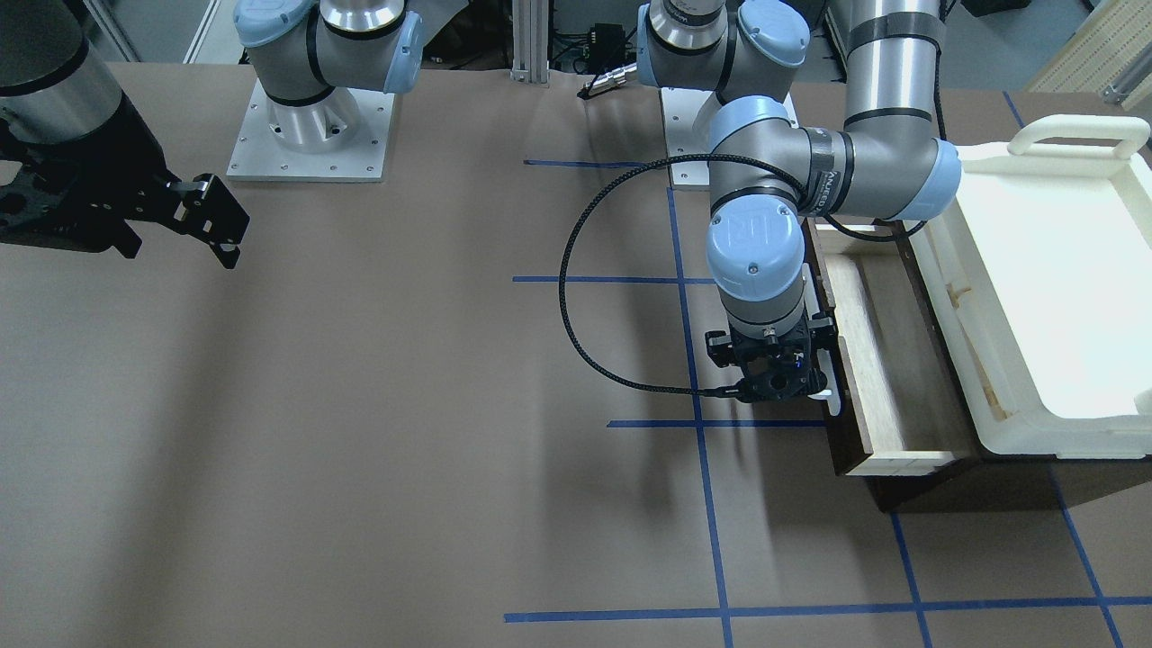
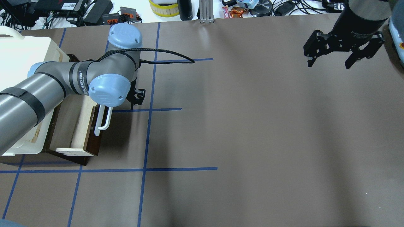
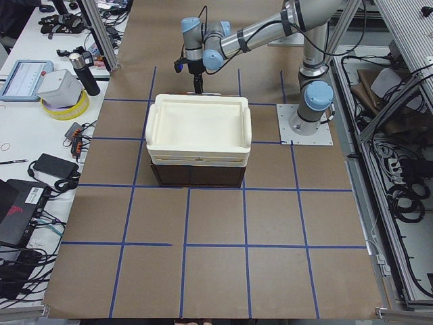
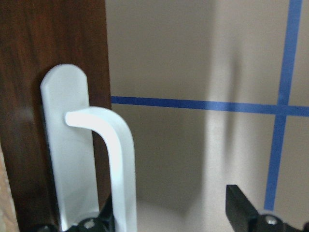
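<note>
My gripper [image 1: 769,362] is low at the front of a dark wooden drawer [image 1: 848,421], beside its white vertical handle [image 4: 123,164]. In the left wrist view, one finger [image 4: 99,221] sits against or behind the handle's bar and the other finger [image 4: 241,208] stands well to the right, so the fingers look open. The drawer is pulled out of a dark box, showing its pale wooden interior [image 2: 70,128]. A white plastic tray [image 3: 199,128] sits on top of the box.
Another arm's black gripper [image 1: 184,216] is at the far left in the front view. The brown table [image 1: 378,432], marked with blue tape lines, is clear left of the drawer.
</note>
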